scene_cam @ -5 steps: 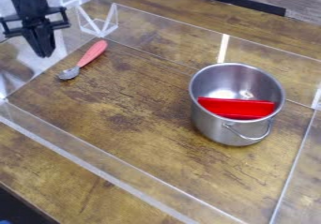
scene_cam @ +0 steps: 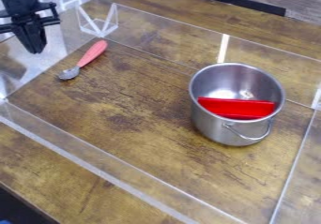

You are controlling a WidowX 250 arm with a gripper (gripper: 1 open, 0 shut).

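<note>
The black gripper (scene_cam: 36, 42) hangs at the upper left edge, pointing down over the clear border, with its tips close together and nothing seen between them. To its right a spoon (scene_cam: 83, 59) with a pink handle lies on the wooden surface, its metal bowl toward the lower left. On the right stands a steel pot (scene_cam: 226, 129) with a side handle, holding a red object (scene_cam: 236, 107).
Clear plastic edging (scene_cam: 111, 160) frames the wooden work area (scene_cam: 131, 97). A small clear bracket stands at the upper left. The middle and lower part of the surface are free.
The gripper has shifted slightly to the left. The spoon and pot have not moved.
</note>
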